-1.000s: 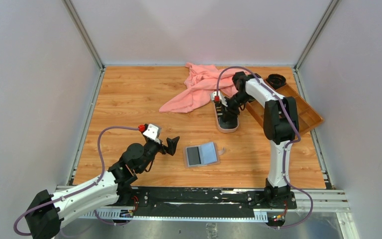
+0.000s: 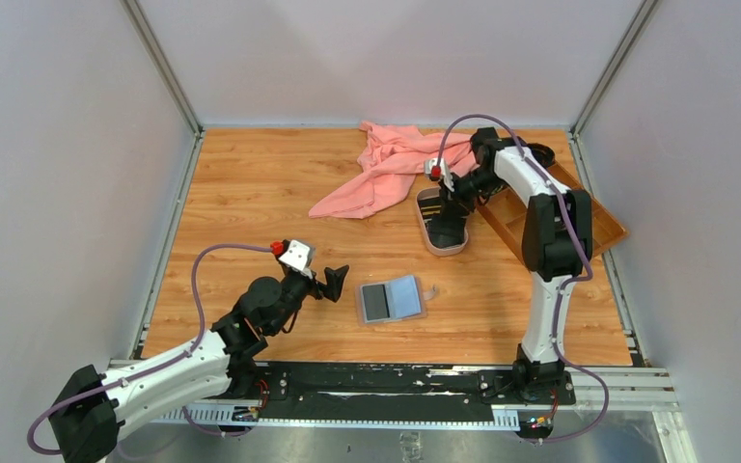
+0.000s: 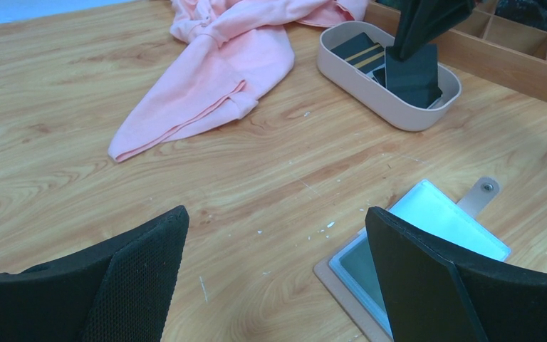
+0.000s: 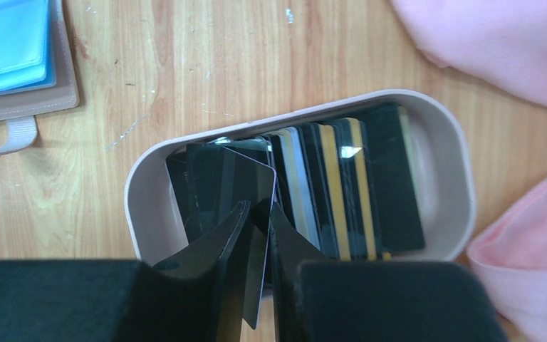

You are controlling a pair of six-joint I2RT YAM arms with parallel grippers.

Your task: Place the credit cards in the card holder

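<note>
The card holder (image 2: 392, 299) lies unfolded on the table, its blue pocket side (image 3: 450, 217) and strap showing. Dark credit cards (image 4: 392, 192), some with gold stripes, fill the pale oval box (image 3: 370, 96). One dark card (image 3: 413, 77) stands up out of the box at the tip of my right gripper. Its edge passes between the fingers, which are close together with a narrow gap; whether they grip it firmly I cannot tell. My left gripper is open and empty, to the left of the holder.
Behind the box spreads a pink cloth (image 2: 386, 174). The wooden compartment tray (image 2: 603, 222) is close on the box's right side, under the right arm. Bare table lies at the left and between box and holder.
My right gripper has shifted a little to the right over the box, and the dark card there now stands higher. The left arm and the holder have stayed put.
</note>
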